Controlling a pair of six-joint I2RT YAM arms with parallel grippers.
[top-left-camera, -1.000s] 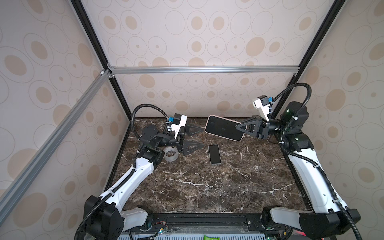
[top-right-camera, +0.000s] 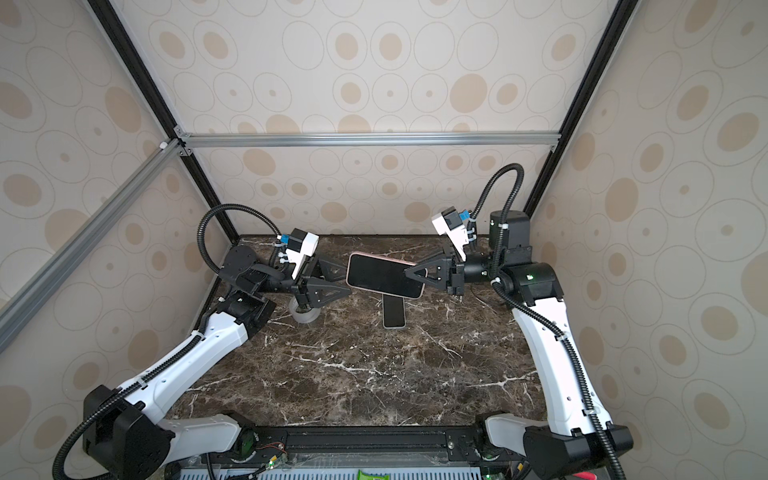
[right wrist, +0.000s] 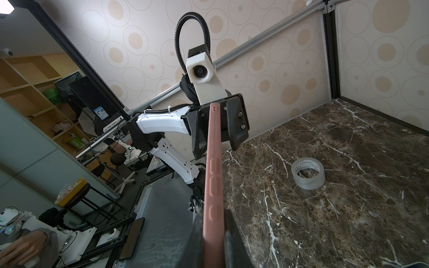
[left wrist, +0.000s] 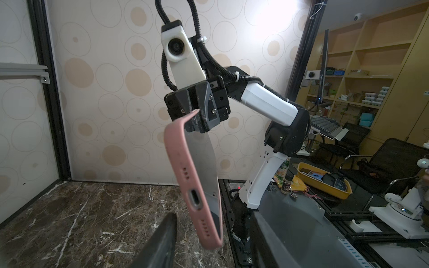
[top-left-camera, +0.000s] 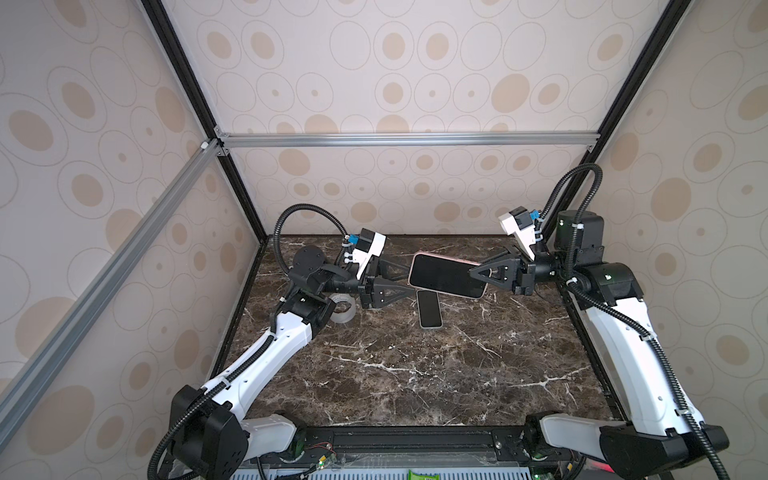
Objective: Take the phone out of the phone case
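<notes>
A pink case (left wrist: 201,210) with a black-screened phone (top-left-camera: 444,274) in it is held in the air by my right gripper (top-left-camera: 477,272), shut on its right end. In the right wrist view only the case's pink side edge (right wrist: 214,178) shows. My left gripper (top-left-camera: 404,280) stands open at the case's left end, its fingers pointing toward it; in the left wrist view the bottom end with the port faces between them.
A second phone (top-left-camera: 429,312) lies on the marble table (top-left-camera: 480,360) below the held case. A tape roll sits at the left, partly under the left arm. The front of the table is clear.
The held phone and case have come down slightly with my right gripper. My left gripper has edged right toward the case's left end.
</notes>
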